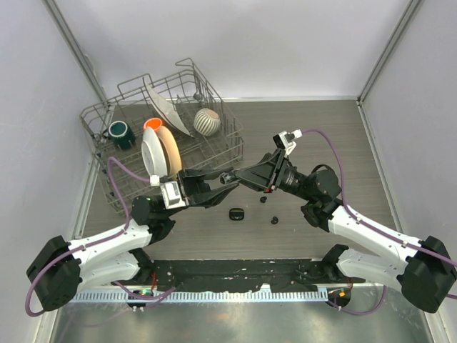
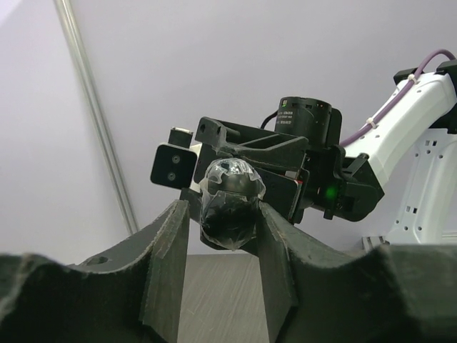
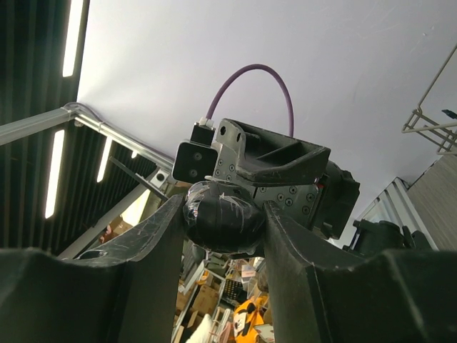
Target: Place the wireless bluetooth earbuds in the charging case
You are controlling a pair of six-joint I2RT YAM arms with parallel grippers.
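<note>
A dark, glossy rounded object with clear wrap is held at table centre where my two grippers meet, seen also in the right wrist view (image 3: 223, 218). The fingers of my left gripper (image 1: 223, 182) and right gripper (image 1: 238, 177) both reach it from opposite sides; whether each grips it firmly is unclear. On the table below lie a small black case (image 1: 236, 214) and two small black earbuds, one (image 1: 275, 220) lower right, the other (image 1: 263, 199) just above it.
A wire dish rack (image 1: 114, 179) with plates, cups and a bowl fills the back left. Bare table (image 1: 314, 128) lies at the back right. Walls border both sides.
</note>
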